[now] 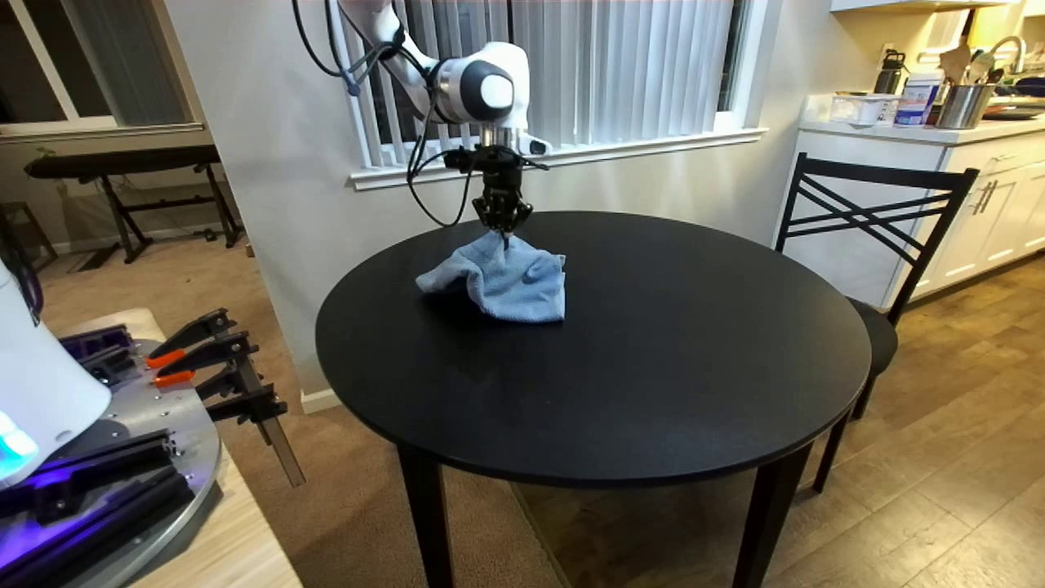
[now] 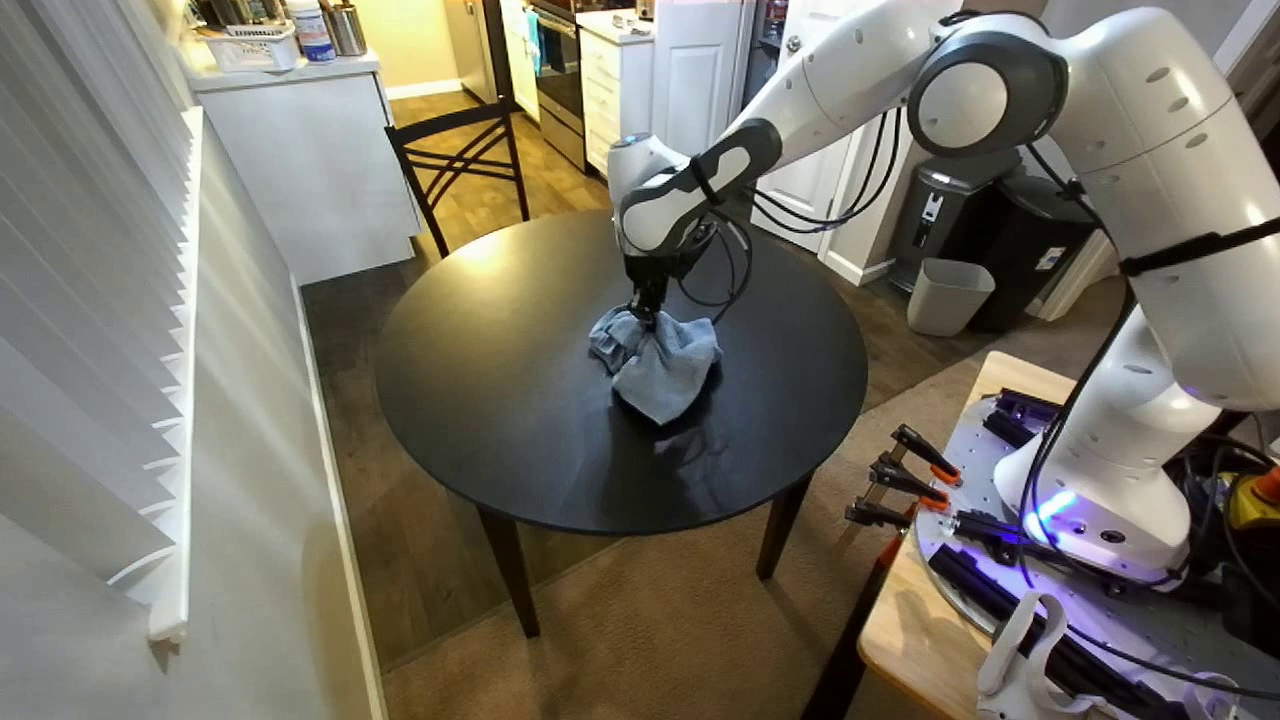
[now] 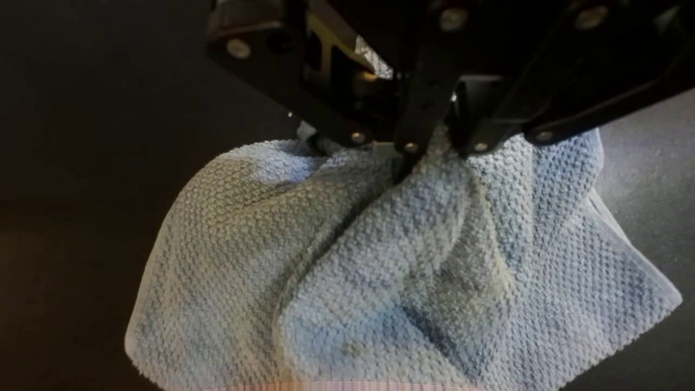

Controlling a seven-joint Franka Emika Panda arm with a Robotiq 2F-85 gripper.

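Note:
A blue textured towel [image 1: 524, 286] is bunched up toward my gripper [image 1: 504, 230], over the far left part of a round black table [image 1: 637, 392]. From the other side, exterior view 2 has the towel [image 2: 666, 370] draping below the gripper [image 2: 645, 318], its lower corner near or on the tabletop. In the wrist view, the gripper is shut on a raised fold of the towel [image 3: 378, 260], whose sides hang down in creases. The fingertips are partly hidden by the cloth.
A black chair [image 1: 872, 225] stands at the table's right side. Behind the table are a wall and a window sill [image 1: 627, 152]. The tabletop right of the towel is bare. Clamps [image 1: 215, 358] stick out from the robot's base bench.

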